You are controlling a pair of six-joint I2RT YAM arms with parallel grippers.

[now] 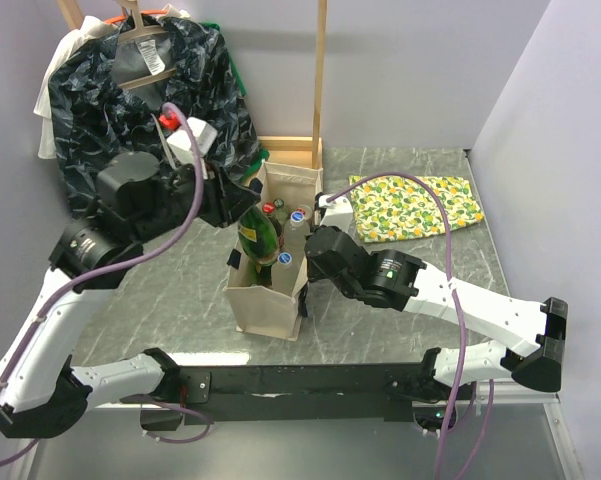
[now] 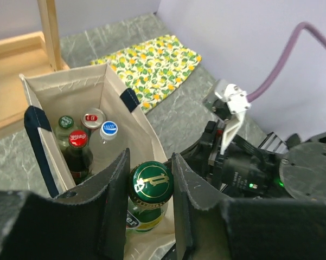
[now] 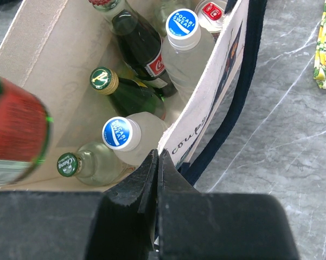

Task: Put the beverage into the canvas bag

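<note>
A large green bottle (image 1: 258, 236) hangs tilted over the open canvas bag (image 1: 263, 309), its lower part at the bag's mouth. In the left wrist view its green cap (image 2: 151, 184) sits between the fingers of my left gripper, which is shut on the bottle's top. My right gripper has its fingertips together on the bag's right rim (image 3: 209, 89), pinching the fabric edge. At the left of the right wrist view a blurred red and green shape (image 3: 16, 132) appears to be part of the held bottle.
Inside the bag stand several drinks, among them a dark cola bottle (image 3: 138, 43), a smaller green bottle (image 3: 133, 97), two blue-capped bottles and a can (image 3: 210, 15). A lemon-print cloth (image 1: 410, 208) lies to the right. Clear table lies left of the bag.
</note>
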